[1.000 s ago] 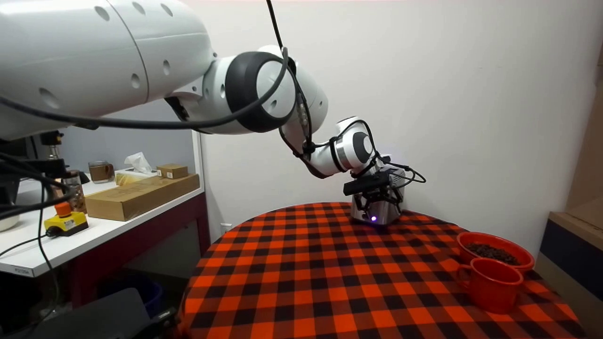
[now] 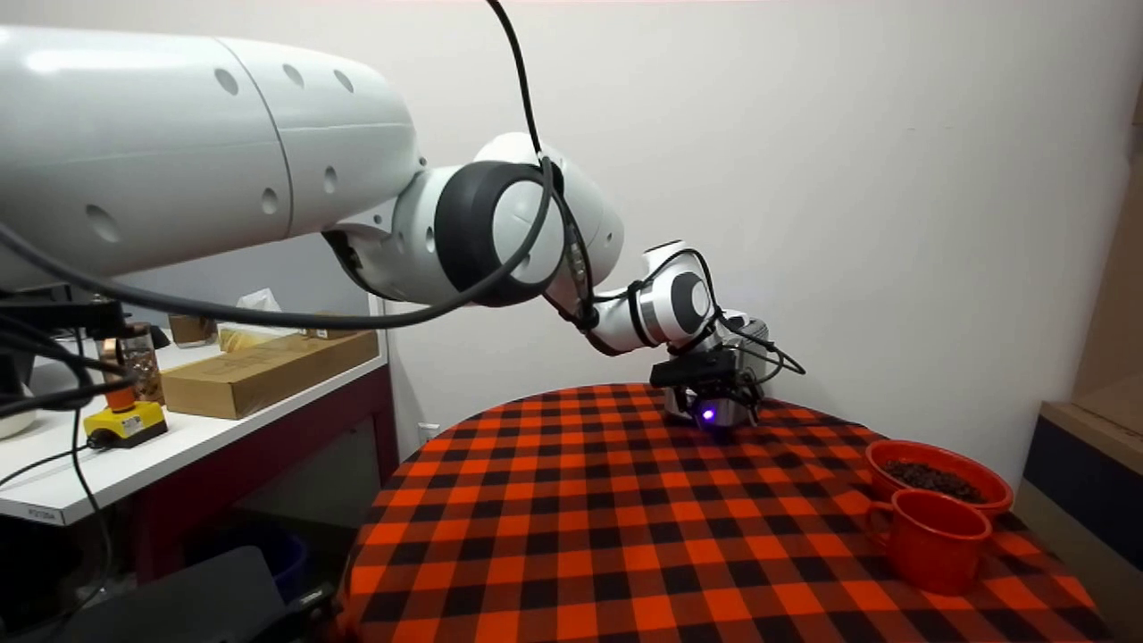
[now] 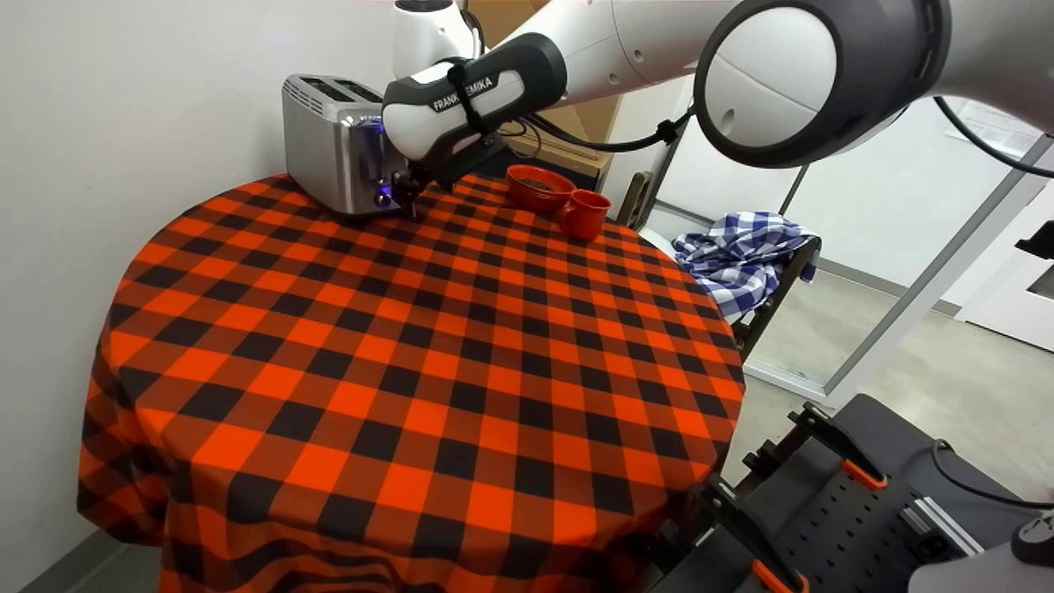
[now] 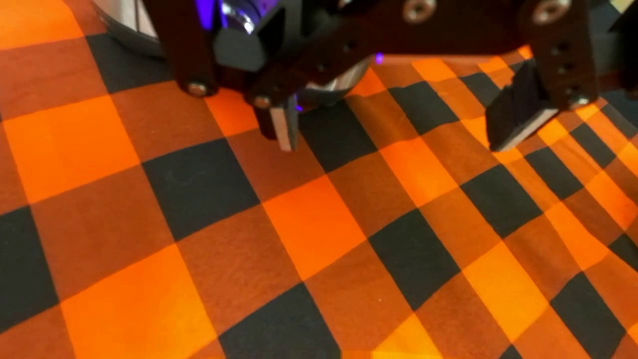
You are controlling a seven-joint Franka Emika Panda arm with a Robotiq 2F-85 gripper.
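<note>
A silver two-slot toaster point(image 3: 321, 148) stands on the checked tablecloth by the wall, its knob glowing blue-purple low on the end. My gripper is open in the wrist view, its two fingers wide apart with only cloth visible below the gap. The left finger point(image 4: 287, 126) lies close in front of the toaster's base point(image 4: 131, 33); whether they touch cannot be told. In exterior view 1 the gripper point(image 2: 734, 402) is low at the toaster's lit end and covers much of it. My arm hides part of the toaster in exterior view 2.
A red bowl of dark pieces point(image 2: 927, 477) and a red mug point(image 2: 934, 546) stand together at the table's right side. The middle and front of the checked tablecloth point(image 3: 415, 395) are clear. A wall stands close behind the toaster.
The arm and gripper have come down along the toaster's end, nearer the table. The toaster, bowl and mug have stayed in place.
</note>
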